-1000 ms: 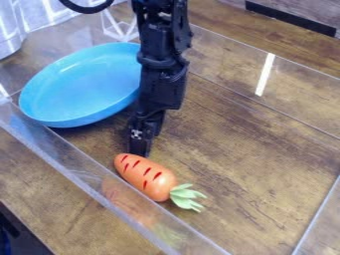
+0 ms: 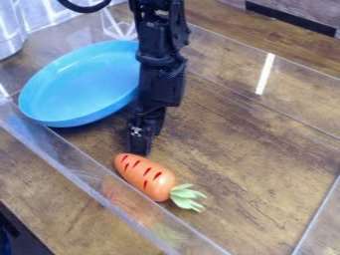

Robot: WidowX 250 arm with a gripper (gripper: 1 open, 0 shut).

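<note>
My black gripper hangs low over the wooden surface, just behind an orange toy carrot with red-brown markings and a pale green top. The carrot lies on its side near the clear front wall, apart from or barely beside the fingertips; I cannot tell whether they touch. The fingers are seen edge-on, and their state is unclear. A light blue plate lies to the left, partly behind the arm.
Clear plastic walls run along the front and right of the work area. The wooden surface to the right is bare. A white object stands at the back left.
</note>
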